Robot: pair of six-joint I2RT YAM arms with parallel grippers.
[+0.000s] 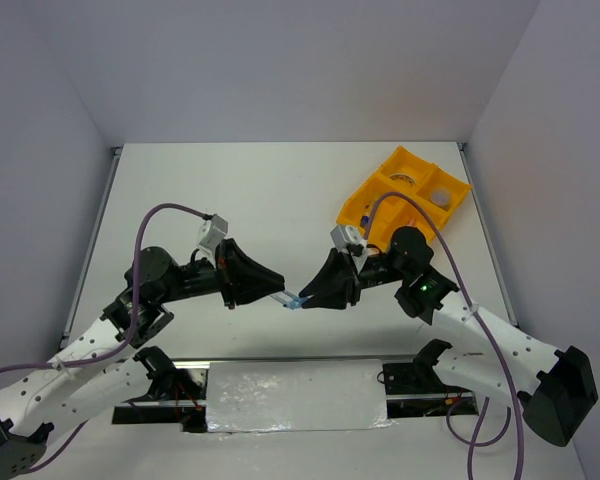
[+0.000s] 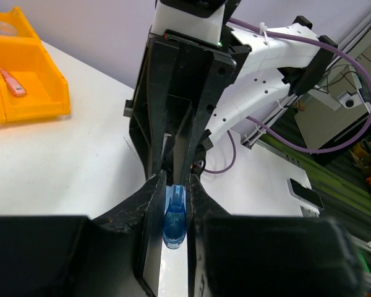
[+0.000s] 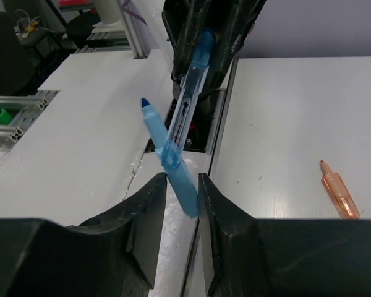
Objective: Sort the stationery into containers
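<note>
My left gripper (image 1: pixel 273 284) is shut on one end of a clear-bodied pen with light-blue ends (image 3: pixel 188 105). A light-blue marker (image 3: pixel 182 182) with a dark blue tip lies crosswise at the pen's far end. My right gripper (image 1: pixel 311 298) is at that marker from the right, its fingers part open and close around the marker's lower end in the right wrist view; whether they touch it I cannot tell. In the left wrist view the blue pen (image 2: pixel 174 226) sits between the left fingers, with the right gripper directly beyond.
An orange compartment tray (image 1: pixel 385 180) stands at the back right, holding a pink item (image 2: pixel 13 85) and other pieces. An orange pen-like item (image 3: pixel 339 192) shows in the right wrist view. The table's back left is clear.
</note>
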